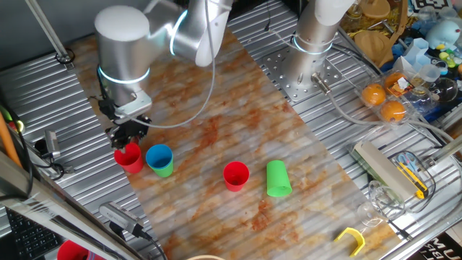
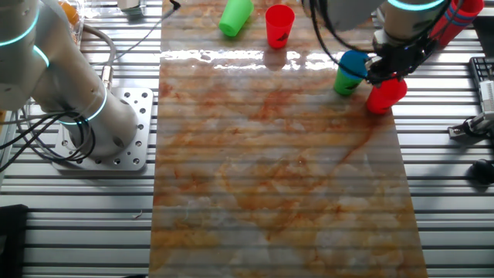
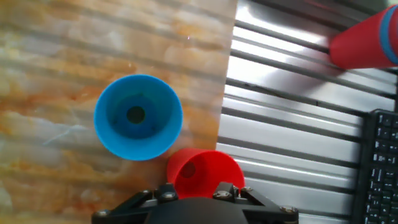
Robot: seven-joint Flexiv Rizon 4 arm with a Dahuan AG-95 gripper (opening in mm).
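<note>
A red cup (image 1: 129, 158) stands at the left edge of the marbled board, and my gripper (image 1: 129, 133) is right over its rim. In the wrist view the fingertips of my gripper are spread apart, overlapping the near side of the red cup (image 3: 208, 174); their contact with it is hidden. Beside it is a blue cup (image 3: 138, 118) with its mouth up, and from outside a green lower part shows beneath the blue (image 1: 160, 160). A second red cup (image 1: 236, 176) stands alone farther right. Next to that, a green cup (image 1: 278, 179) appears to lie on its side.
Stacked red cups with a blue band (image 3: 367, 40) lie off the board, near a keyboard (image 3: 380, 165). My arm's base (image 1: 299, 72) stands at the back. A yellow hooked piece (image 1: 351, 240) lies at the front right. Much of the board's middle is bare.
</note>
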